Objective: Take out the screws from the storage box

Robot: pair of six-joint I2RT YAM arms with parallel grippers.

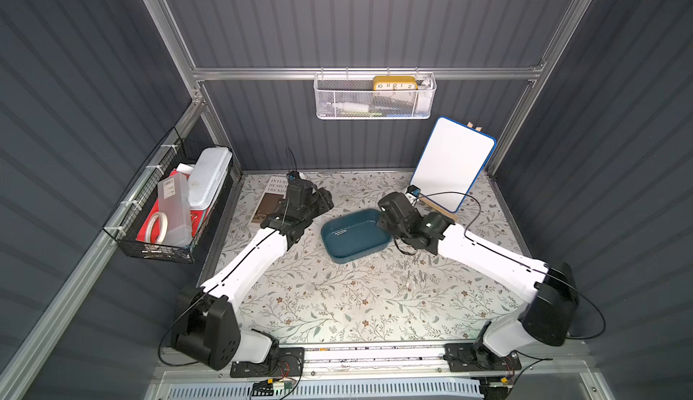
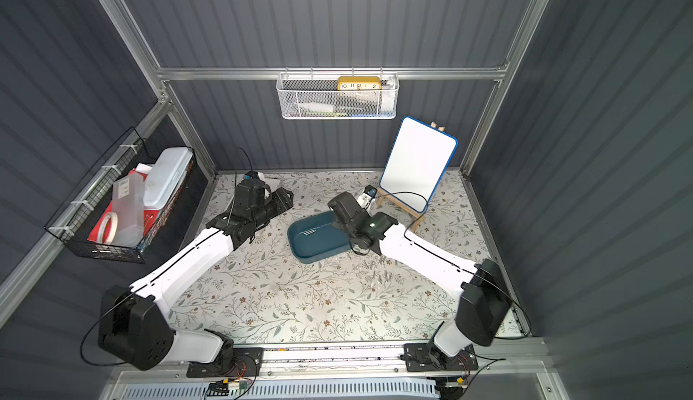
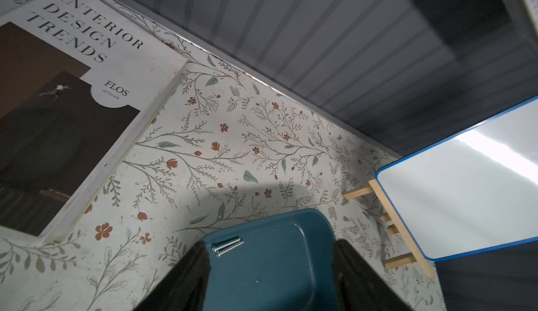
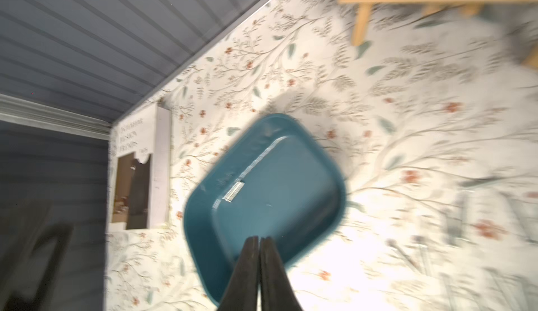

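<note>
A teal storage box (image 1: 361, 235) sits mid-table, with a few screws (image 3: 227, 245) along one inner side. My left gripper hangs over the box, its fingers apart and nothing seen between them. My right gripper is above the box's near right part, fingers together, nothing visible between them. Loose screws (image 4: 423, 252) lie on the patterned table to the right of the box, blurred in the right wrist view.
A magazine (image 3: 72, 86) lies at the back left. A whiteboard (image 1: 451, 162) stands on a small wooden easel at the back right. A wire basket (image 1: 158, 245) hangs on the left wall. The front of the table is mostly clear.
</note>
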